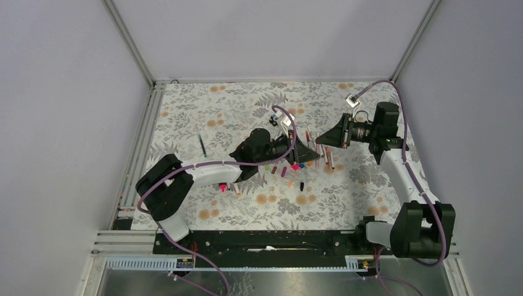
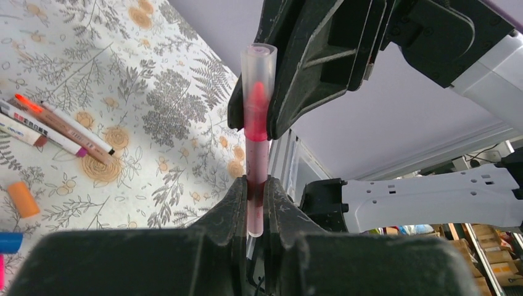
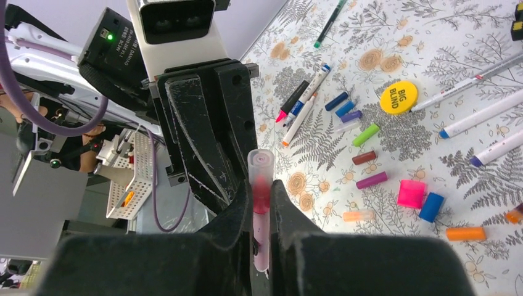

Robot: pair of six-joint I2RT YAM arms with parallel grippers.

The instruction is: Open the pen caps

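A pink marker [image 2: 256,154] stands upright between my two grippers, its clear-and-pink cap [image 2: 258,92] uppermost. My left gripper is shut on the pink barrel. My right gripper is shut on the same marker higher up, at the cap, its dark fingers flanking the cap in the left wrist view. Loose pens [image 2: 61,129] and separate caps, such as orange [image 3: 465,234], blue [image 3: 431,206] and green [image 3: 366,135], lie on the floral table below. Whether the held cap is apart from the barrel I cannot tell.
A yellow round "BIG BLIND" button [image 3: 398,97] lies among several markers on the table [image 1: 197,111]. A dark teal pen [image 1: 202,145] lies alone at the left. The back and left of the table are mostly clear.
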